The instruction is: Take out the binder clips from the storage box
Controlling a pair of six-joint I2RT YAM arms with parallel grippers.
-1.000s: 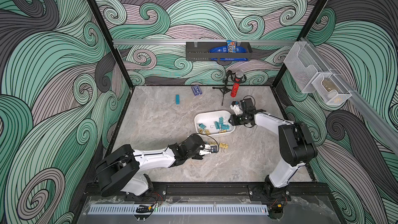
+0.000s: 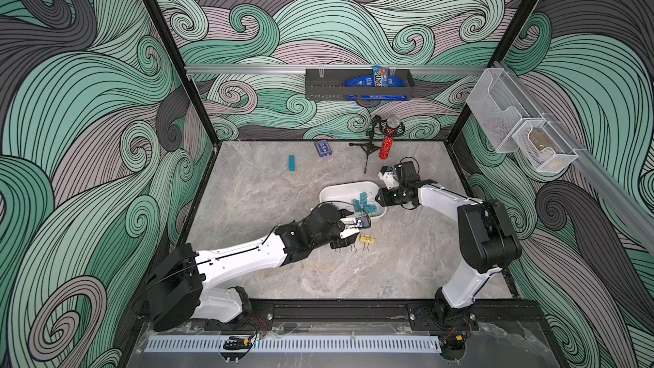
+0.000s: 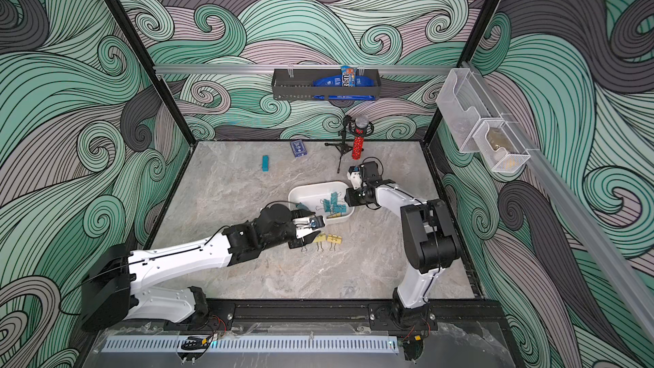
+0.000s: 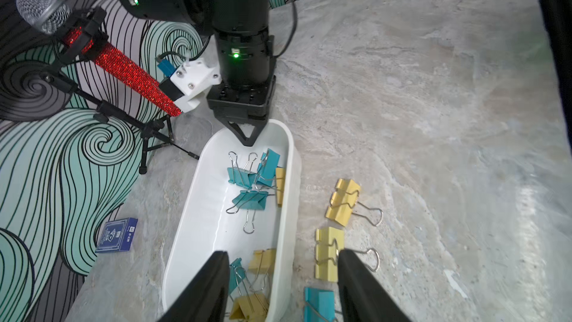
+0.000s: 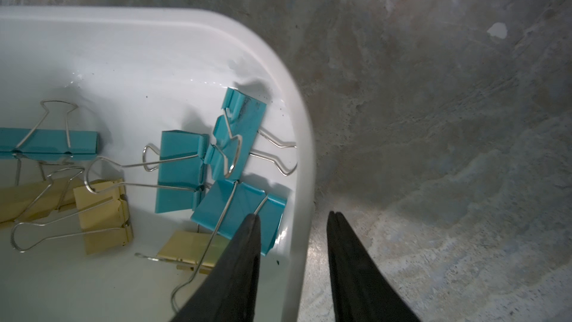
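Note:
The white storage box (image 5: 301, 143) holds teal binder clips (image 5: 181, 173) and yellow ones (image 5: 101, 214). Outside it, yellow clips (image 4: 342, 202) and a teal clip (image 4: 318, 307) lie on the table along the near side. My left gripper is open above the box's left part and near side, nothing between its fingers. My right gripper is at the box's right end, its fingers either side of the rim; in the right wrist view they stand a little apart, shut on the rim.
A microphone on a tripod (image 2: 385, 146) stands behind the box. A blue card box (image 2: 323, 148) and a teal object (image 2: 291, 163) lie at back left. The table's left part and front are mostly clear.
My left gripper has moved up and away from the front, now covering the box's left part in the top left view. The right arm has not visibly moved.

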